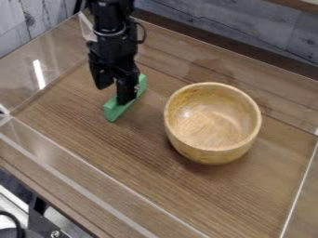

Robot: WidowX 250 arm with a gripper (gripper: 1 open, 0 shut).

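Observation:
My black gripper (114,76) hangs at the upper left, its fingers open and lowered just over a green elongated block (118,107) lying diagonally on the wooden table. Whether the fingers touch the block is hard to tell.
A large light wooden bowl (213,121) sits to the right of the block. The table (149,195) is mostly clear at the front and to the left. Cables lie at the left edge and lower left corner.

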